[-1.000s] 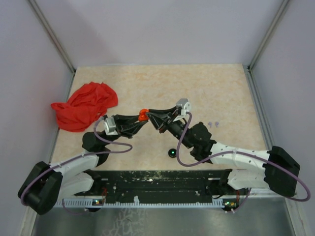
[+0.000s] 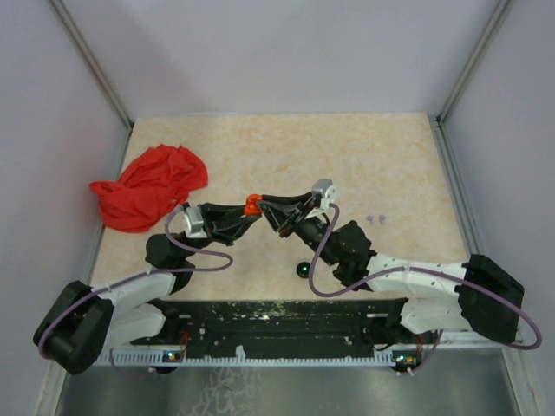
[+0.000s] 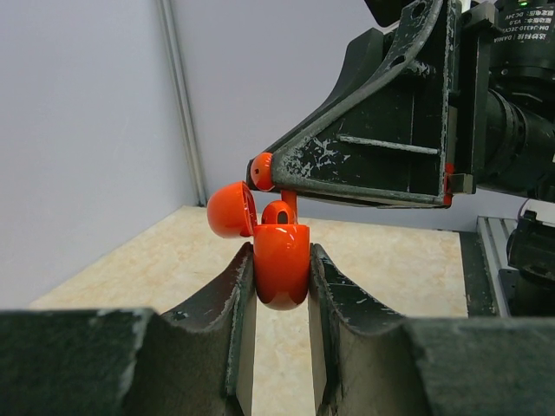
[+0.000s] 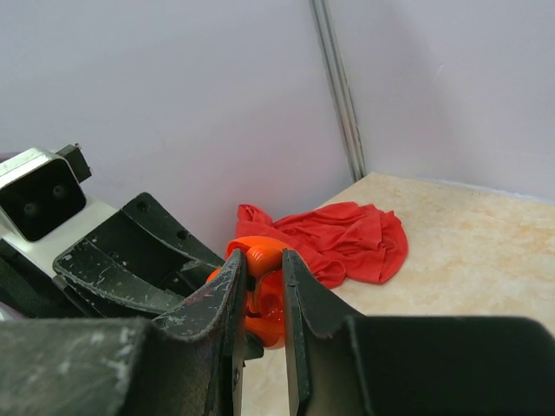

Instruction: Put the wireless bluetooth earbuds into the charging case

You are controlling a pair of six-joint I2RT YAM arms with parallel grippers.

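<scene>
In the left wrist view, the orange charging case (image 3: pixel 282 269) is upright, pinched in my left gripper, its lid (image 3: pixel 231 211) swung open to the left. One orange earbud (image 3: pixel 278 212) shows at the case's mouth. My right gripper comes in from the upper right, shut on a second orange earbud (image 3: pixel 261 171). That earbud's stem points down at the rear of the case opening; how deep it sits cannot be told. The right wrist view has this earbud (image 4: pixel 264 258) between the fingertips, just above the case (image 4: pixel 269 314). From above, both grippers meet left of the table's middle.
A crumpled red cloth (image 2: pixel 152 186) lies at the table's left. A small black round object (image 2: pixel 303 269) rests near the front edge, and small pale pieces (image 2: pixel 370 218) lie to the right. The back of the table (image 2: pixel 286 147) is clear.
The right gripper and forearm have shifted very slightly near the case. My left arm, the case and the cloth look almost unmoved.
</scene>
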